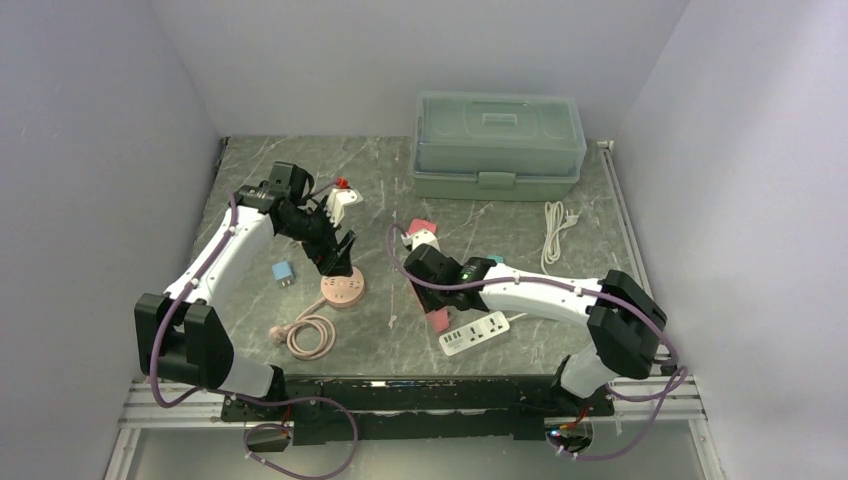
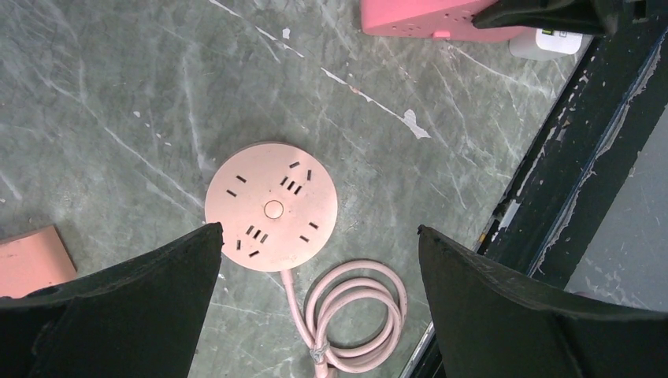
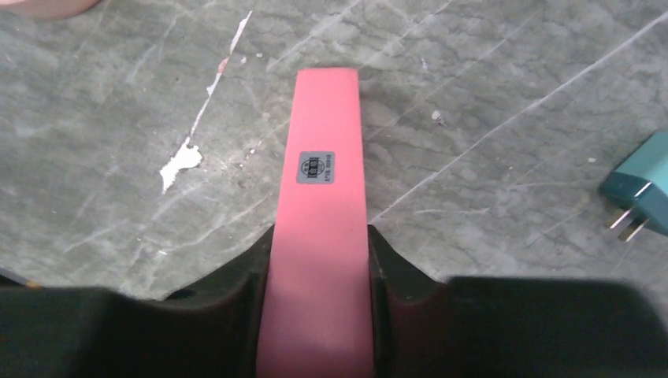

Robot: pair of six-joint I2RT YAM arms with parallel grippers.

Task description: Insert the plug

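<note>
My left gripper stands open over the round pink socket [image 2: 268,185], with bare space between its fingers. This socket [image 1: 343,287] lies flat on the table, its slots facing up. My right gripper is shut on a long pink power strip [image 3: 321,213], one finger on each long side. In the top view, the pink strip [image 1: 438,319] shows at the front of the gripper, close beside a white power strip [image 1: 474,333]. Whether the pink strip touches the table cannot be told. A blue plug [image 1: 283,272] lies left of the round socket; a teal plug [image 3: 642,189] shows its two prongs.
A coiled pink cable [image 1: 312,337] lies in front of the round socket. At the back stands a lidded green box [image 1: 497,150], with a white cable [image 1: 554,230] in front of its right end. A pink block [image 2: 35,261] sits at the left wrist view's edge. The table's middle is taken up by the pink strip and my right gripper.
</note>
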